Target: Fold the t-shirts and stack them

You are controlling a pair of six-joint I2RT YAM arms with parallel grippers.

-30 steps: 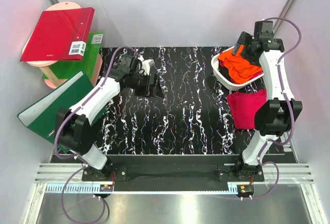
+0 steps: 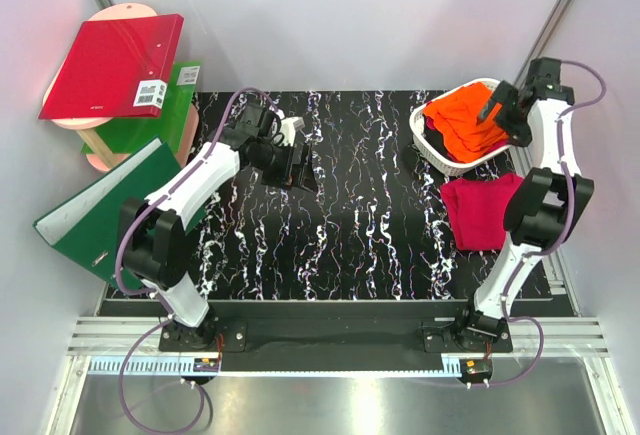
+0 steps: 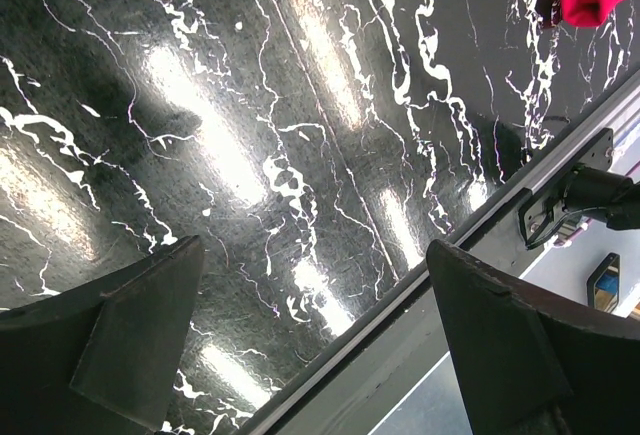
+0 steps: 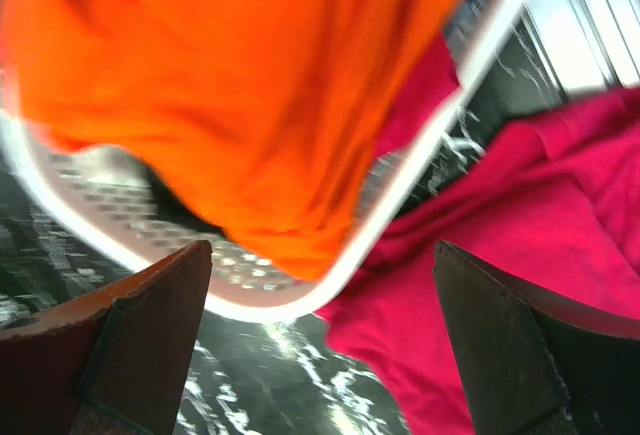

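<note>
An orange t-shirt (image 2: 459, 115) lies rumpled in the white basket (image 2: 430, 155) at the back right, over darker red cloth. A red t-shirt (image 2: 482, 213) lies on the table in front of the basket. My right gripper (image 2: 502, 109) hangs open over the basket's right part; its wrist view shows the orange cloth (image 4: 250, 95), the rim and the red shirt (image 4: 510, 235) below. My left gripper (image 2: 298, 170) is open over the left-middle of the table, empty, with bare table beneath it in its wrist view.
Green and red binders (image 2: 110, 70) on stands fill the left side, with another green binder (image 2: 90, 215) leaning below them. The middle of the black marbled table (image 2: 350, 225) is clear. Walls border the back and sides.
My right gripper swung right, staying over the basket. The left arm shifted very slightly. The shirts look unchanged.
</note>
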